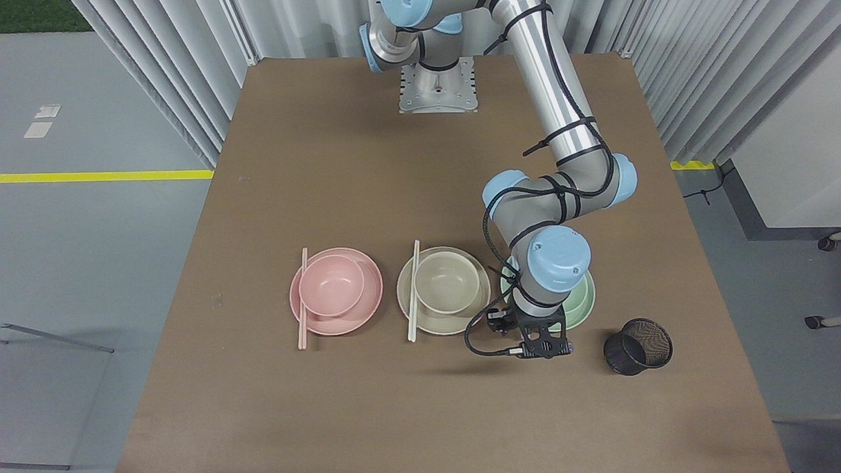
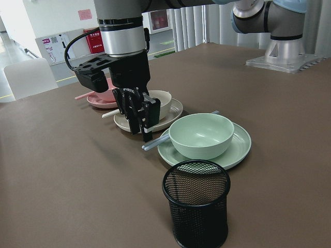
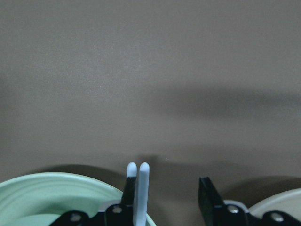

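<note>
My gripper is low over the tips of light blue chopsticks (image 3: 141, 188), its fingers apart: in the wrist view one finger is at the chopsticks, the other stands over bare table to their right. The chopsticks rest on the green plate (image 2: 235, 155) beside a green bowl (image 2: 201, 135), mostly hidden by my arm in the front view. To the left in the front view, a cream plate (image 1: 445, 322) holds a bowl (image 1: 447, 281) and chopsticks (image 1: 414, 292); further left is a pink plate (image 1: 347, 322) with a bowl (image 1: 331, 285) and chopsticks (image 1: 303, 299).
A black mesh cup (image 1: 636, 347) stands at the right, near the green plate. The table (image 1: 441, 410) is bare toward the front of the front view, as is the area between the dishes and the robot base (image 1: 438, 98).
</note>
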